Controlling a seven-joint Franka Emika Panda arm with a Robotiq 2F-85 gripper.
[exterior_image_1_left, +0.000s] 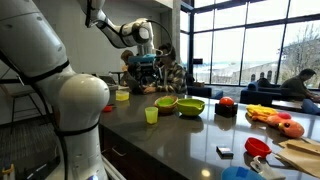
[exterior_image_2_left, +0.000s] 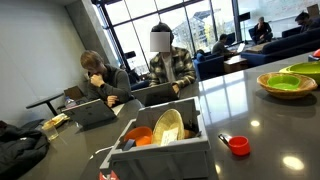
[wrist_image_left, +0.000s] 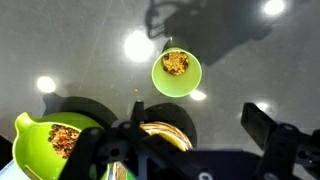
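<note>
My gripper is open, with nothing between its black fingers, and is held well above the dark tabletop. Ahead of the fingers in the wrist view, a yellow-green cup stands upright, with brown crumbly bits inside. A green bowl holding similar brown bits lies at the lower left. Beside it, a round woven basket is partly hidden by the gripper. From the first exterior view, the cup stands on the table below the gripper, with the basket and green bowl nearby.
Toward the right of the table lie a red cup, a small dark-and-white object, a blue item and some brown paper. A grey bin stands near seated people. The central tabletop looks clear.
</note>
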